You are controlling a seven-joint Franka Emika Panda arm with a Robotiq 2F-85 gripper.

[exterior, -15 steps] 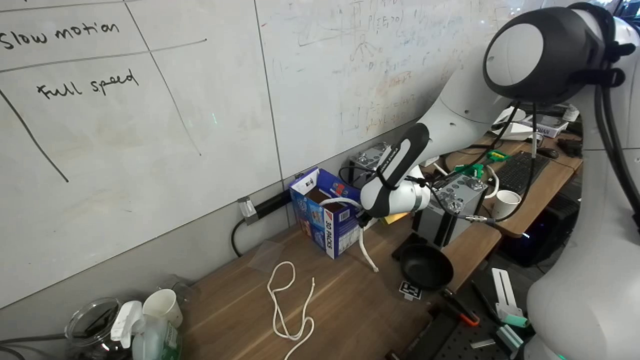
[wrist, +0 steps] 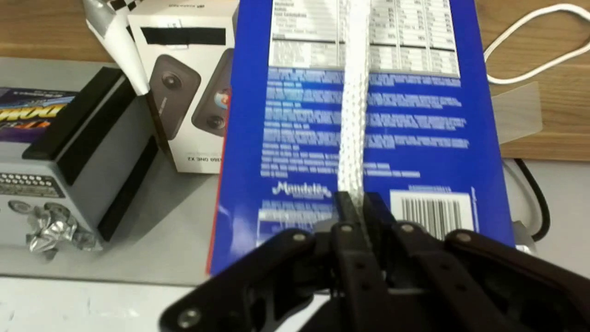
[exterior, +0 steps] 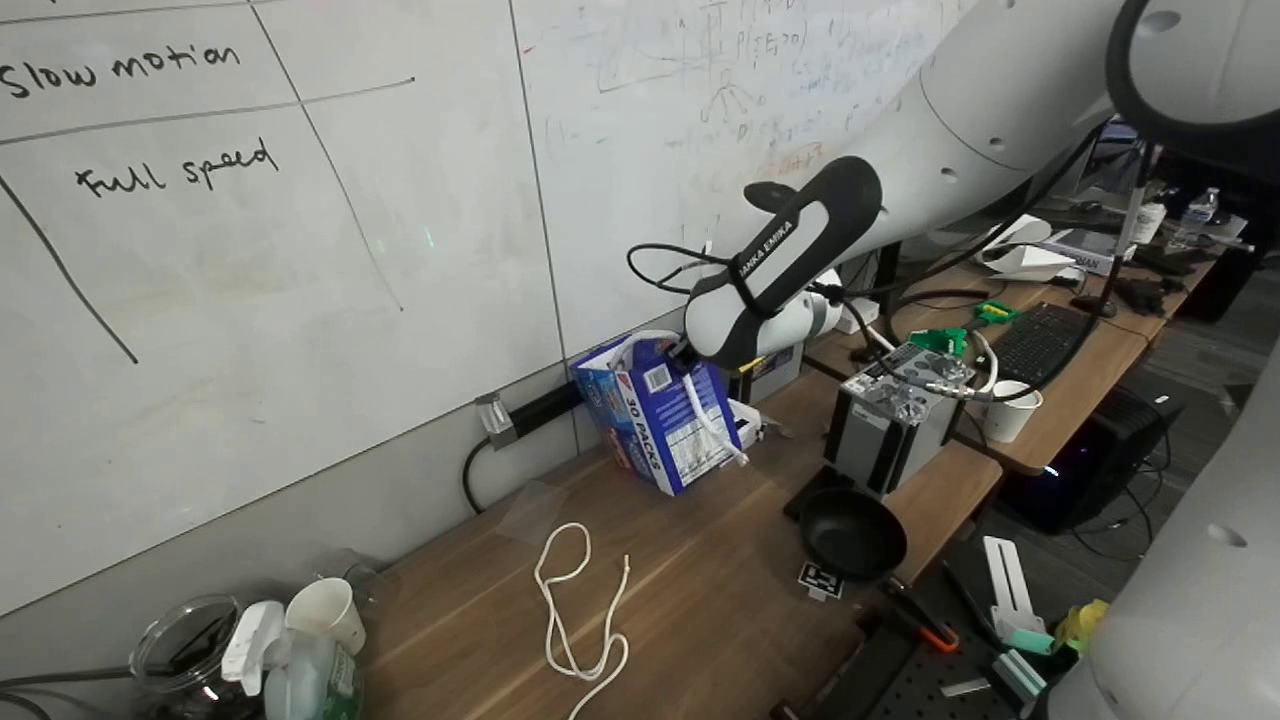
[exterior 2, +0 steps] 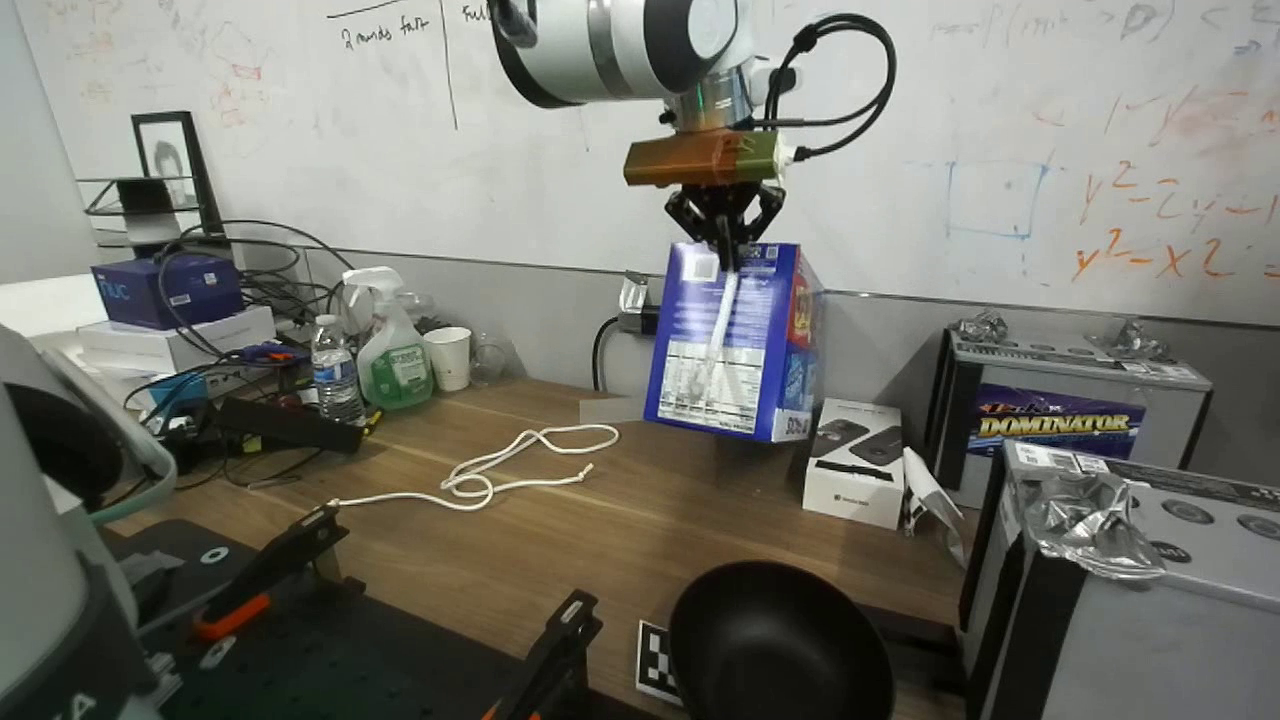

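Note:
A blue snack box [exterior: 672, 420] marked "30 PACKS" stands tilted by the whiteboard. In exterior view 2 the box [exterior 2: 780, 348] looks raised off the table below my gripper [exterior 2: 728, 254]. A short white rope [wrist: 354, 110] runs down the box's back face from my shut fingers [wrist: 344, 207]. Between those fingers is the rope; whether the box's top edge is pinched along with it I cannot tell. The rope's other stretch arches over the box top in exterior view 1, where the gripper [exterior: 681, 356] is partly hidden.
A loose white cord [exterior 2: 492, 474] lies on the table. A phone box [exterior 2: 854, 466] and grey batteries [exterior 2: 1116, 540] stand to the right, with a black pan [exterior 2: 780, 648] in front. A spray bottle [exterior 2: 390, 348] and cup [exterior 2: 449, 358] are at the left. The middle table is clear except for the loose white cord.
My gripper has gone up and toward the whiteboard with the rope. The box, upright on the table before, has tipped and shifted upward. Its open top no longer shows in exterior view 1.

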